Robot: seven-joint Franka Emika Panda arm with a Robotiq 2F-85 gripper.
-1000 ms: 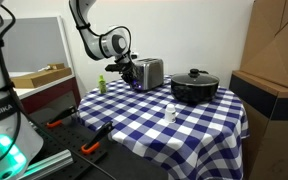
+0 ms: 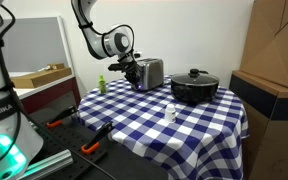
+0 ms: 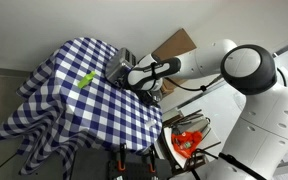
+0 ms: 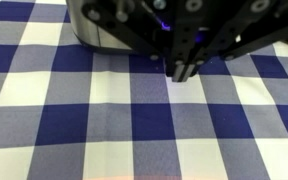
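Observation:
My gripper is shut, and nothing shows between its fingertips. In the wrist view it is over the blue-and-white checked cloth [image 4: 109, 130], close beside the silver toaster [image 4: 104, 40], whose lower edge shows at the top. Exterior view 1 has the gripper [image 2: 136, 80] at the near left side of the toaster [image 2: 151, 70]; whether they touch I cannot tell. From the other side, the arm partly covers the toaster [image 3: 115, 68].
A black lidded pot [image 2: 195, 87] stands right of the toaster. A small white capped bottle is nearer the front, and a green bottle [image 2: 101, 83] stands at the left. The cloth's middle is clear. Beyond the table's right end are stacked brown cardboard boxes [image 2: 269, 95].
The arm has shifted slightly to the right beside the toaster. The toaster, pot and bottles look unmoved.

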